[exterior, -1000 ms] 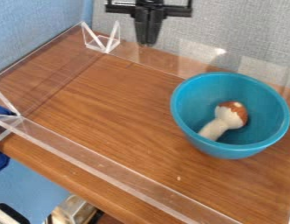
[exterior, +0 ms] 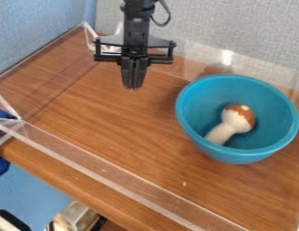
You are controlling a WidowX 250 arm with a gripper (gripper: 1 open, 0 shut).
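My gripper (exterior: 134,79) hangs from the black wrist at the top centre of the camera view, over the rear middle of the wooden table, shut with nothing showing between its fingers. To its lower right sits a blue bowl (exterior: 202,102) holding a toy mushroom (exterior: 227,127) with a white stem and a brown-and-white cap.
The wooden table (exterior: 116,135) is clear in the middle and left, bordered by transparent edging (exterior: 79,159). Grey walls stand behind and to the left. Blue objects (exterior: 1,117) and some clutter (exterior: 73,218) lie beyond the table's left and front edges.
My gripper has come lower in the view, after a slight shift left from where it was a second ago. The bowl and mushroom have not moved.
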